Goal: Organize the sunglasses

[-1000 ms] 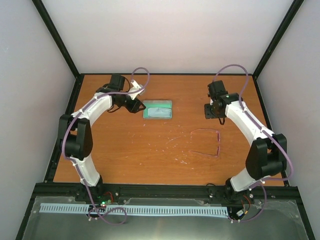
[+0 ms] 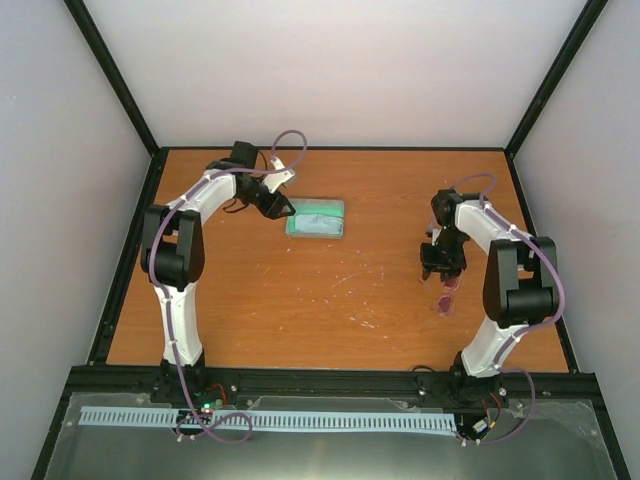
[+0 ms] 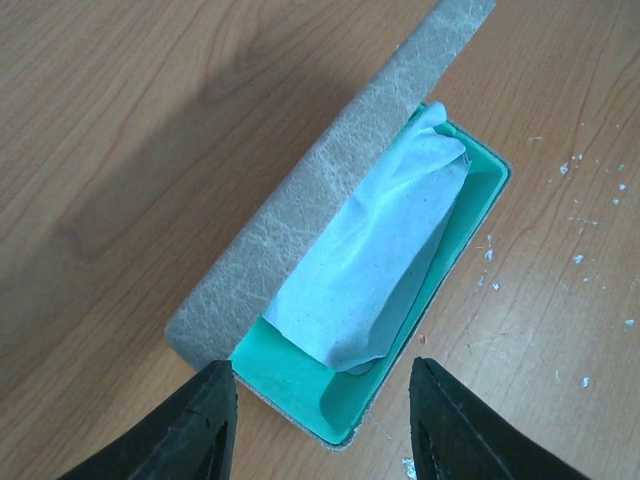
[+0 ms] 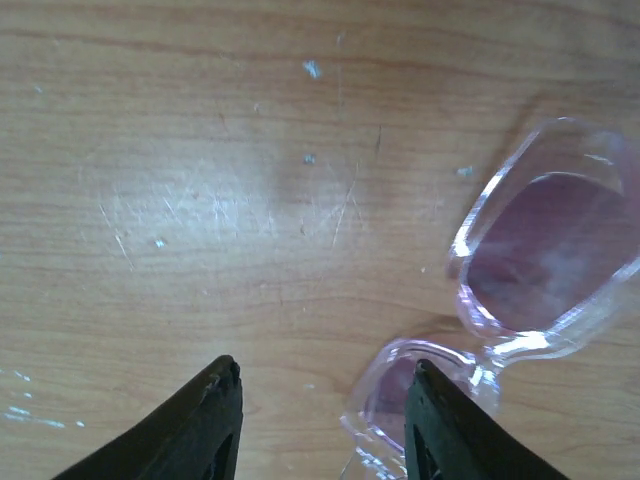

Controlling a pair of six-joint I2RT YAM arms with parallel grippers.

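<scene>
Pink-lensed sunglasses [image 2: 445, 303] with clear frames lie on the right side of the table, partly under my right gripper [image 2: 440, 270]; in the right wrist view the lenses [image 4: 545, 250] fill the right side, with the open right gripper over them. An open glasses case [image 2: 315, 225], green inside with a grey lid, stands at the back centre, a light blue cloth [image 3: 370, 240] in it. My left gripper [image 2: 280, 210] is open at the case's left end, nothing between its fingers.
The wooden table [image 2: 300, 310] is clear in the middle and front, apart from small scuffs and flecks. Walls and a black frame surround it.
My right gripper has come forward and down onto the sunglasses, whose visible shape now differs. The left arm has shifted slightly toward the case from a second ago.
</scene>
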